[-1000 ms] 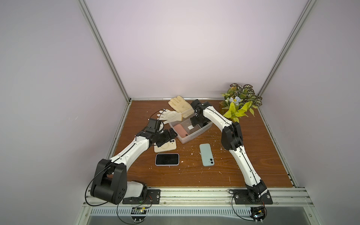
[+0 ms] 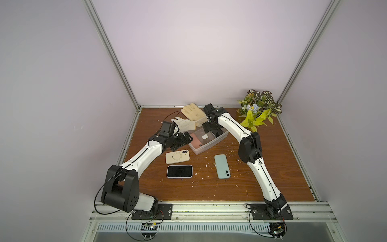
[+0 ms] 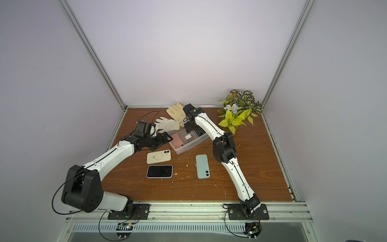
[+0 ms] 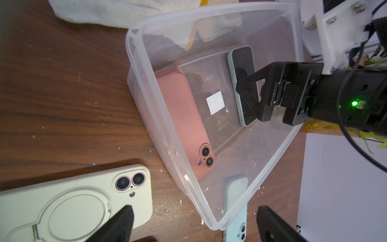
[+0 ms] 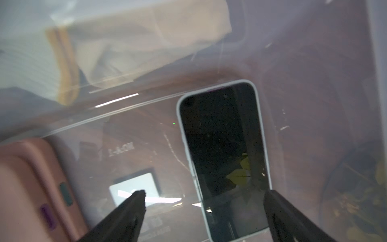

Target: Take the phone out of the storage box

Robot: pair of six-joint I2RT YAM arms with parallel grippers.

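The clear storage box (image 2: 212,144) stands at the back of the table, opening upward. Inside lie three phones: two stacked pink phones at its left end, the top one camera side up, and a pale-edged phone (image 5: 225,141) with its dark screen up. My right gripper reaches into the box above the dark-screened phone, open, with that phone's lower part and bare box floor showing between its fingers. Next to the box's left end, my left gripper is open and holds nothing. In the left wrist view, the right fingers (image 4: 262,109) hide part of the dark-screened phone.
On the table in front lie a cream phone (image 2: 171,159), a screen-up phone (image 2: 179,171) and a light-blue phone (image 2: 221,166). Behind the box are gloves (image 2: 193,111); potted plants (image 2: 258,113) fill the back right. Front right is clear.
My left gripper has moved back and right, closer to the box. The right gripper has shifted slightly.
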